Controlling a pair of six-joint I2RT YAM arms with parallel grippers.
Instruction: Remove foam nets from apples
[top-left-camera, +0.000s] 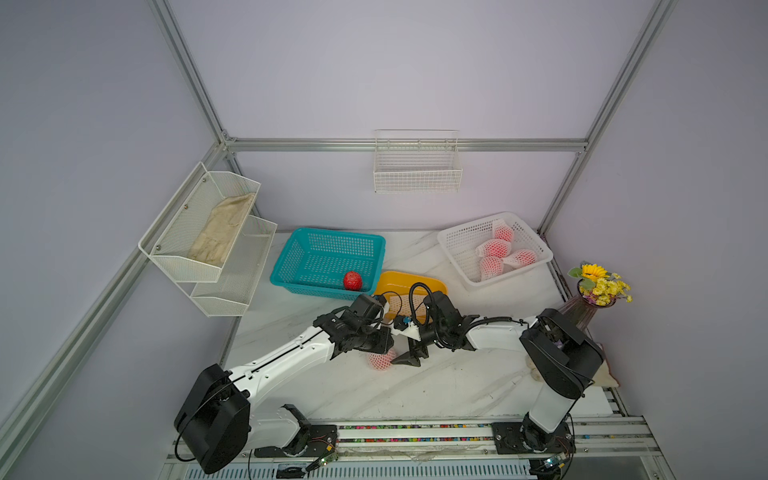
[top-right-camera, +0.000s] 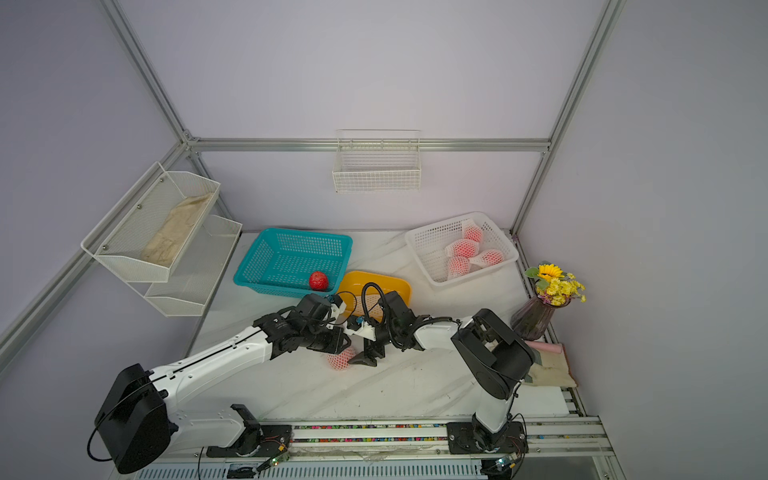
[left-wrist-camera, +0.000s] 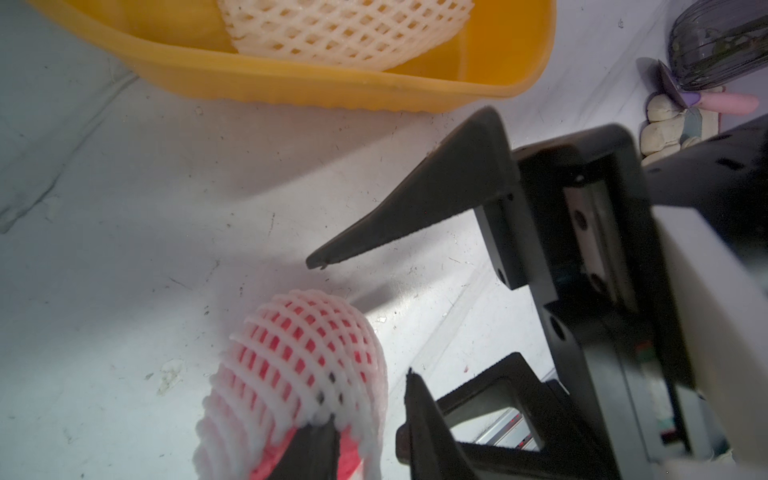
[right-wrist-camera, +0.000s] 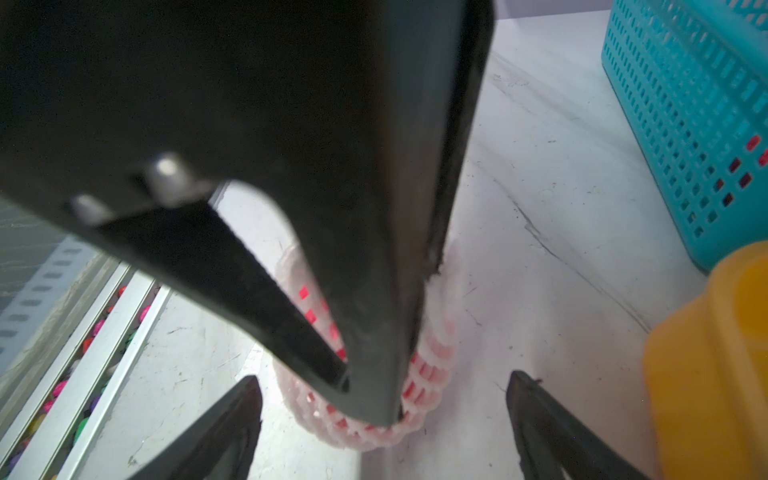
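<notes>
A red apple in a pink-white foam net rests on the table between my two grippers; red skin shows at the net's lower opening in the left wrist view. My left gripper has its fingers apart there, with the net's edge in or in front of the gap. From the right wrist view, the left fingers cover part of the netted apple. My right gripper is open, its fingertips on either side of that view, nothing clasped. An apple without a net lies in the teal basket.
Several netted apples lie in the white basket at back right. The yellow bin, just behind the grippers, holds an empty-looking foam net. A flower vase stands far right. The front table is clear.
</notes>
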